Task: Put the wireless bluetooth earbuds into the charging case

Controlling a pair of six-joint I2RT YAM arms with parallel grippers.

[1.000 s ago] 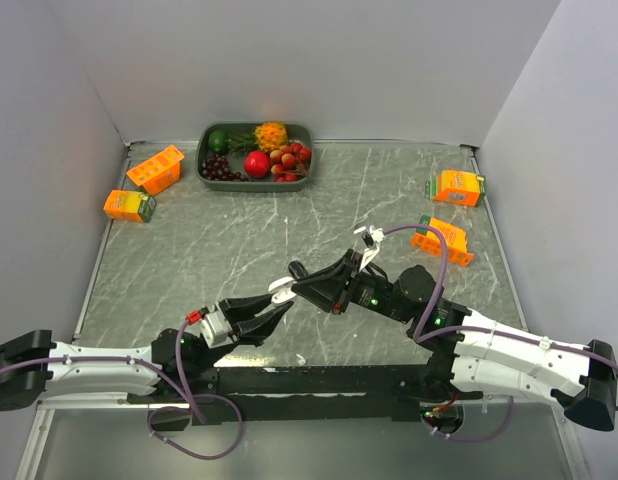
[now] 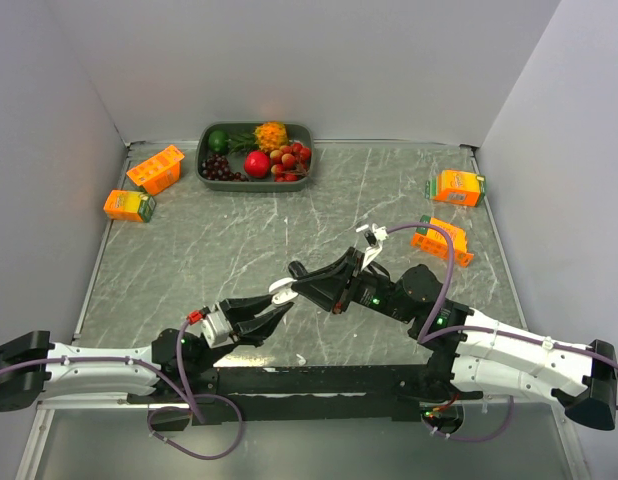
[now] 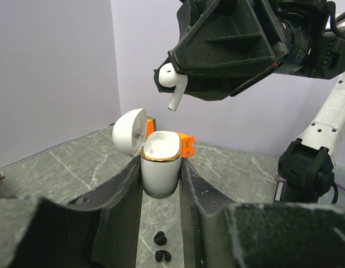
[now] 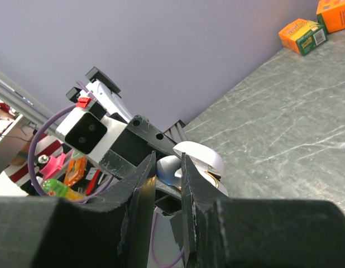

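The white charging case (image 3: 160, 170) is held upright with its lid (image 3: 128, 132) open, my left gripper (image 2: 279, 305) shut on it. Above it and slightly right in the left wrist view, a white earbud (image 3: 171, 78) with its stem pointing down is held in my right gripper (image 2: 304, 280), which is shut on it. In the right wrist view the earbud (image 4: 168, 167) sits between the right fingertips, in front of the case and lid, partly hiding them.
A grey tray (image 2: 253, 184) of fruit and vegetables stands at the back. Orange boxes and holders (image 2: 456, 188) lie at both sides of the marble tabletop (image 2: 169, 270). The middle behind the grippers is clear except for a small black case and two black earbuds.
Both arms look almost still in the top view; only the purple cable on the right arm has shifted very slightly.
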